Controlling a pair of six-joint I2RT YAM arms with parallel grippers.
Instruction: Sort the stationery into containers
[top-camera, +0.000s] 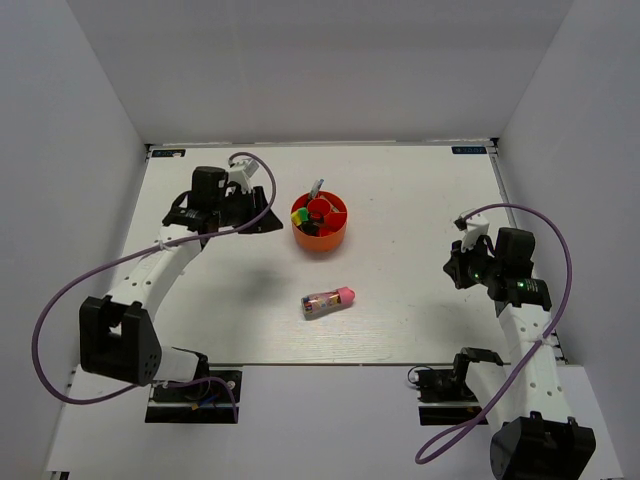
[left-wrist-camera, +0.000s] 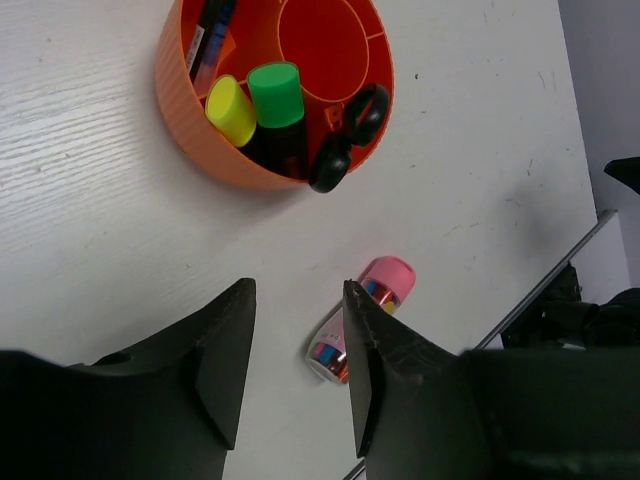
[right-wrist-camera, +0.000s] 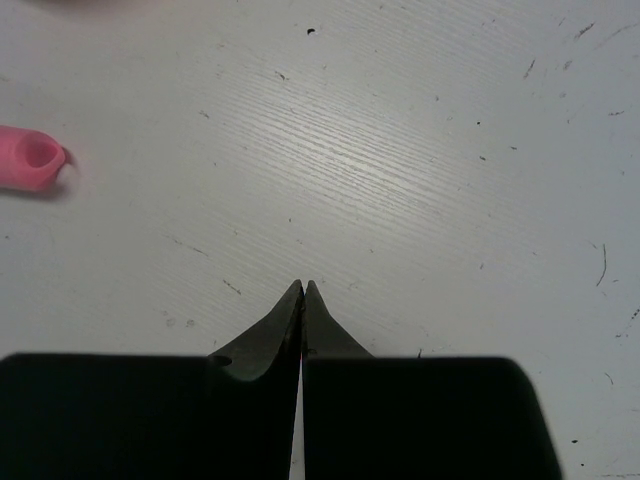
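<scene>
An orange round container (top-camera: 320, 241) stands near the table's middle, holding several items. Among them the left wrist view shows a green-capped marker (left-wrist-camera: 276, 95), a yellow-capped one (left-wrist-camera: 231, 110) and black scissor handles (left-wrist-camera: 364, 115). In front of the container lies a clear tube with a pink cap (top-camera: 328, 301), colourful pieces inside it. My left gripper is open and empty, left of the container above the table. Far to the right, my right gripper is shut with nothing showing between its fingers; the tube's pink end (right-wrist-camera: 34, 159) shows at its view's left edge.
The white table (top-camera: 420, 200) is bare to the right of the container and at the far left. Grey walls (top-camera: 570, 130) rise along both sides. Dark arm mounts (top-camera: 193, 396) sit beyond the front edge.
</scene>
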